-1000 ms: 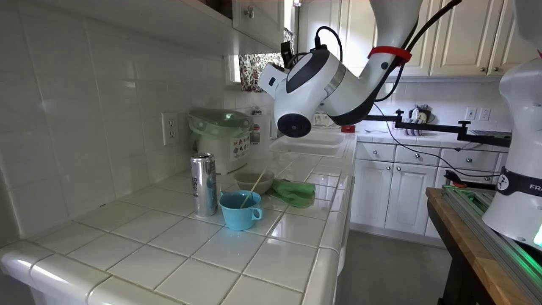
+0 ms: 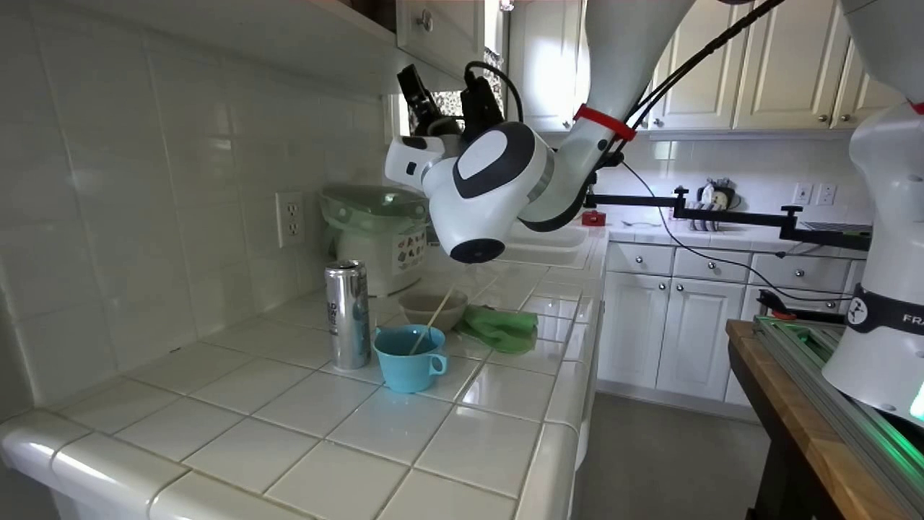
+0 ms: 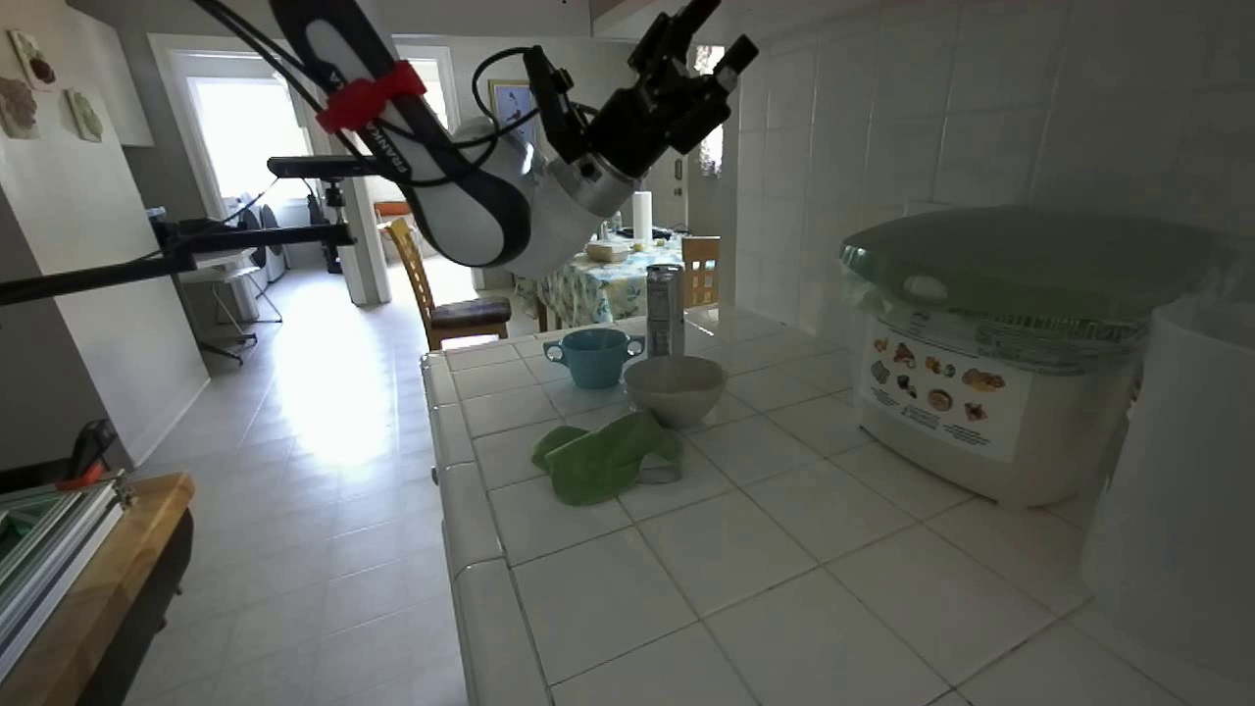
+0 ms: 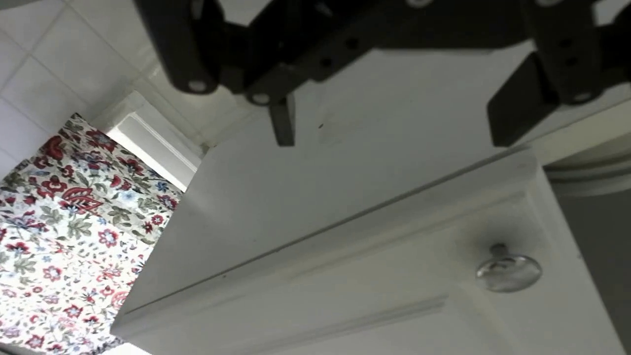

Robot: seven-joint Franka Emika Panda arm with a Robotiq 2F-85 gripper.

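My gripper is open and tilted upward, with nothing between its fingers. In the wrist view it faces the pale underside of the wall cabinet (image 4: pixel 331 183). A white cabinet door (image 4: pixel 367 296) with a round clear knob (image 4: pixel 508 273) fills the lower right there. The same door (image 2: pixel 450 48) and its knob (image 2: pixel 424 21) show at the top of exterior view 1, close above the gripper. Exterior view 2 has the gripper (image 3: pixel 723 35) high over the counter, well clear of the things below.
On the tiled counter (image 2: pixel 286 468) stand a silver can (image 2: pixel 348 316), a blue cup (image 2: pixel 405 368) with a stick in it, a bowl (image 3: pixel 674 388) and a green cloth (image 3: pixel 606 459). A lidded bin (image 3: pixel 941 400) is against the wall. A floral curtain (image 4: pixel 77 236) hangs beside the cabinet.
In exterior view 1 the arm has moved left, and more of the gripper has come into sight. The items on the counter have stayed put.
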